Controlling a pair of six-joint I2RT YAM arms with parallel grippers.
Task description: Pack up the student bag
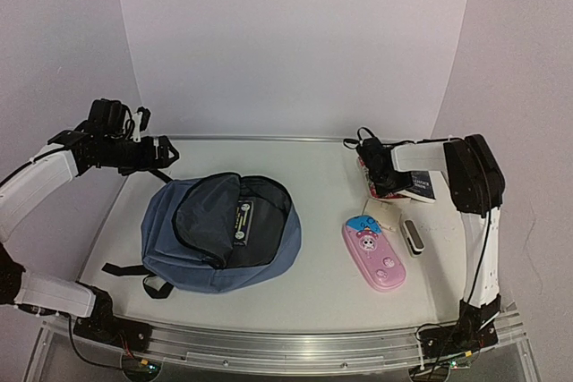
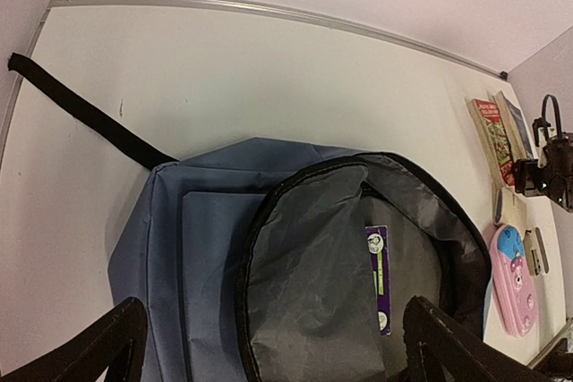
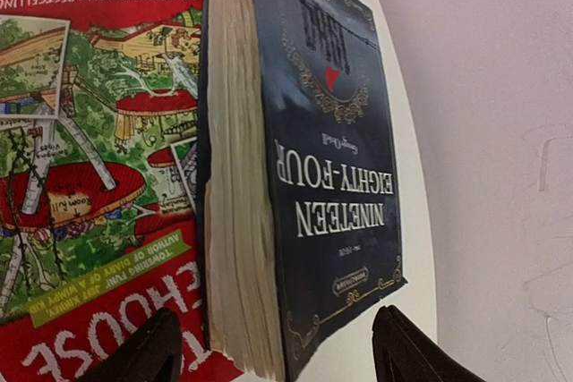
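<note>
The blue-grey backpack [image 1: 170, 239] lies with its main pocket open, and a purple box [image 2: 380, 279] is inside it. Left of and above the bag, my left gripper [image 1: 170, 151] stands open and empty. On the right, my right gripper is low over two books, its fingers apart. Between those fingers shows the near end of a dark book titled Nineteen Eighty-Four [image 3: 336, 167], tilted, its page edge facing the left finger. A red, picture-covered book [image 3: 107, 176] lies beside it. Whether either finger touches a book cannot be made out.
Toward the front from the books lie a beige item [image 1: 383, 214], a pink pencil case [image 1: 372, 257] and a stapler-like object [image 1: 412, 237]. White table is clear between the bag and these things. A wall rises close to the right of the books.
</note>
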